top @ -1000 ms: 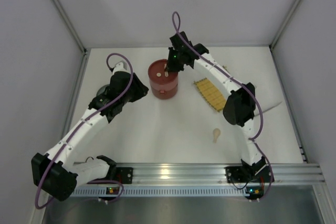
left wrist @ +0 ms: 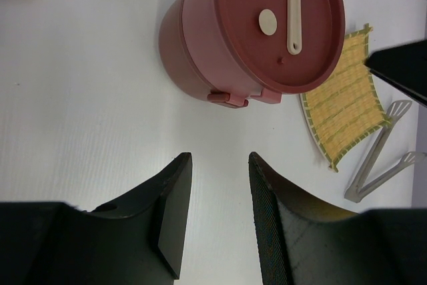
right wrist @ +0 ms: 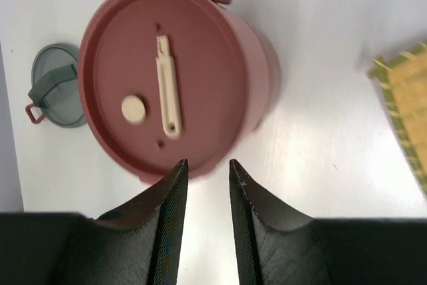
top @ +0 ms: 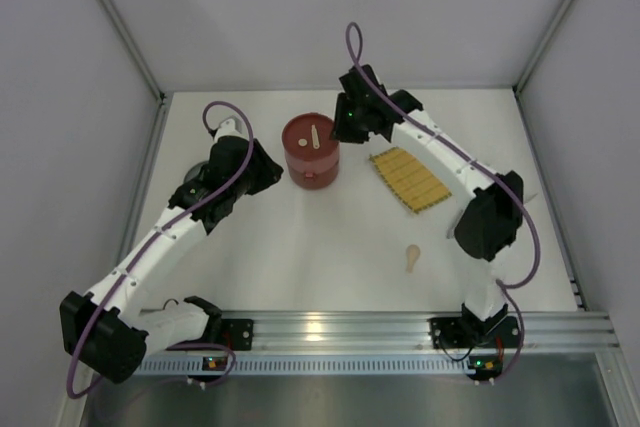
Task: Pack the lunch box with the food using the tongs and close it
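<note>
The round dark-red lunch box (top: 312,169) stands upright near the back middle of the table. Its flat lid (right wrist: 207,78) is on, with a pale handle bar (right wrist: 169,95) and a round button (right wrist: 133,109). At the box's right side hovers my right gripper, its fingers apart and nothing between them. My left gripper is also open and empty, left of the box and clear of it. Facing it is the front latch (left wrist: 228,99). In the left wrist view, part of the right gripper shows as a dark shape at the right edge.
Right of the box lies a yellow checked mat (top: 410,179). Metal tongs (left wrist: 379,155) rest beyond it, and a wooden spoon (top: 413,255) nearer the front. A grey lidded bowl (right wrist: 63,101) with a dark strap sits at the left, partly behind my left arm. The front middle is free.
My right gripper has moved right, from over the lid's handle to the box's right edge, uncovering the handle. The left arm and the box have stayed in place.
</note>
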